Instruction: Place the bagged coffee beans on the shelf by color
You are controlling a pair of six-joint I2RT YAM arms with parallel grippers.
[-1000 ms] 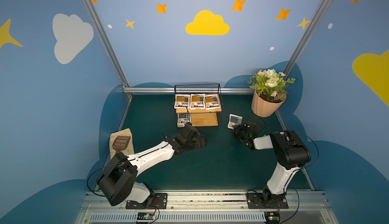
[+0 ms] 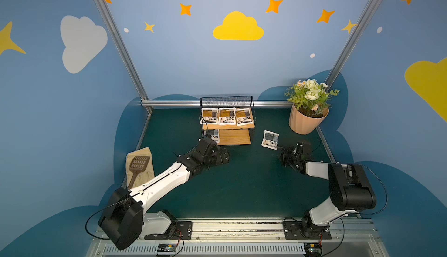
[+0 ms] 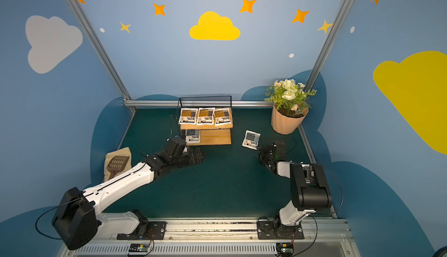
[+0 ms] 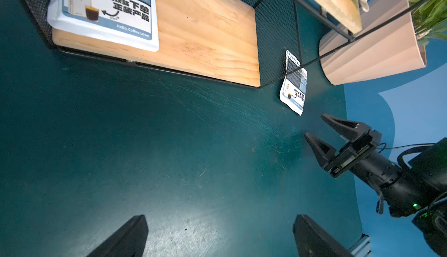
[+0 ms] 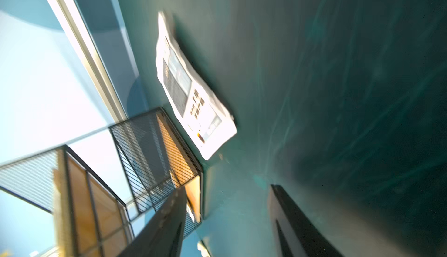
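Note:
A blue-grey coffee bag lies flat on the table right of the two-tier shelf. My right gripper stands open just in front of it, nothing between its fingers; the bag shows clearly in the right wrist view. Three gold-labelled bags sit on the upper tier, and one blue-grey bag rests at the left of the lower tier, with bare wood to its right. My left gripper is open and empty in front of the shelf, its fingertips at the bottom of the left wrist view.
A flower pot stands at the back right behind the loose bag. A spatula lies on a beige cloth at the left. The front middle of the green table is clear.
My right gripper has moved right, away from the loose bag. My left arm has shifted left and slightly back toward the shelf. The bags look unmoved.

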